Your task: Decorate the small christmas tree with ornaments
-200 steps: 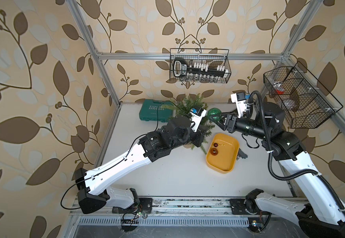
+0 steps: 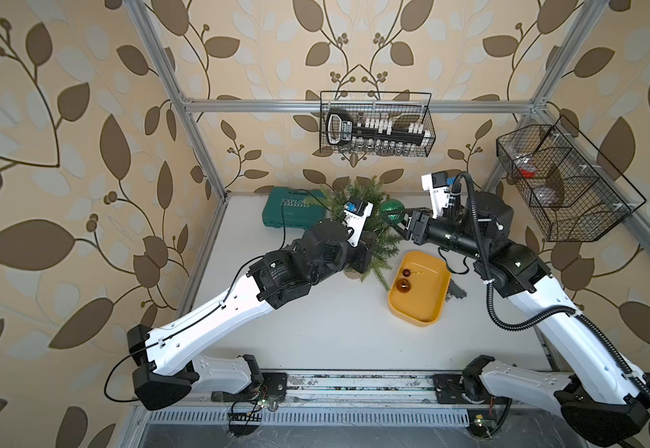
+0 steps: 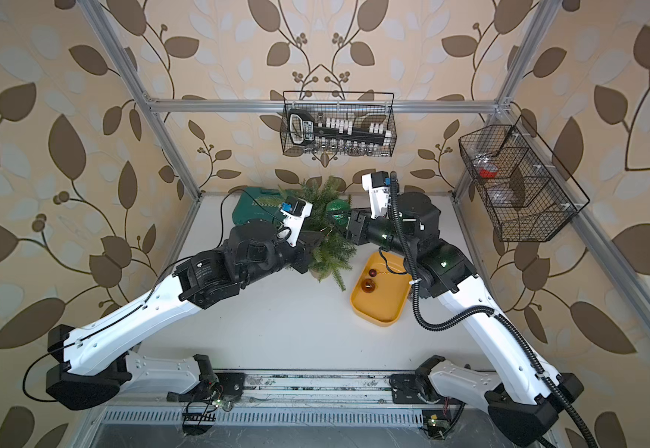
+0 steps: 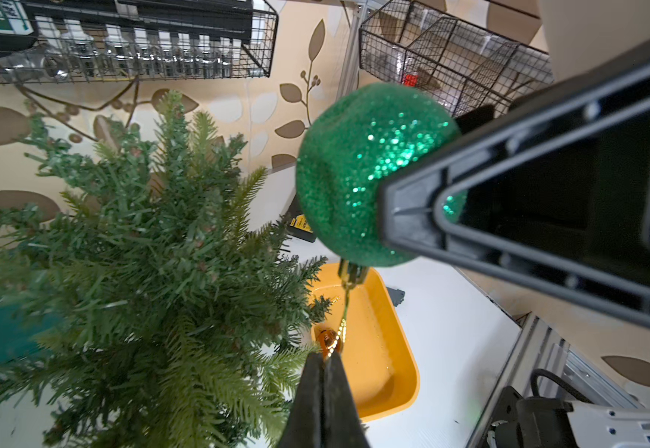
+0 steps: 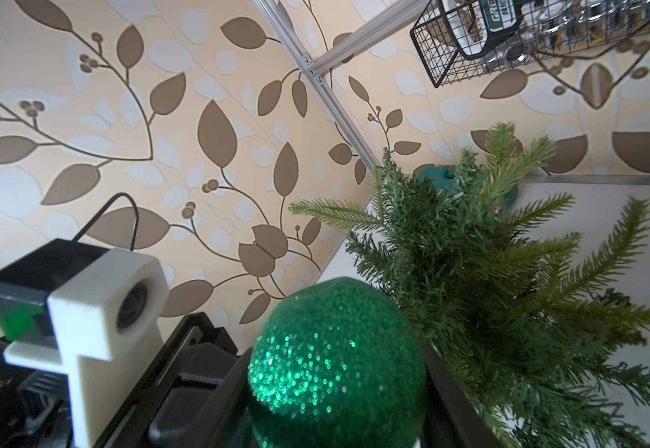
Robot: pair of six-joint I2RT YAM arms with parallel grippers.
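Note:
A green glitter ball ornament (image 4: 366,160) with a gold cap and hanging string is held in my right gripper (image 2: 403,216) beside the upper right of the small tree (image 5: 474,283). In the left wrist view my left gripper is shut, its tips just below the dangling gold string; whether it pinches the string I cannot tell. The left arm hides part of the tree in the top views. Small brown ornaments (image 2: 403,285) lie in the yellow tray (image 2: 425,308) right of the tree.
A green case (image 2: 280,209) stands behind left. Wire baskets (image 2: 375,145) hang on the back and right walls. The table (image 2: 302,328) is clear at front left.
The right arm has moved left toward the tree, carrying the green ornament. The left arm has shifted slightly left.

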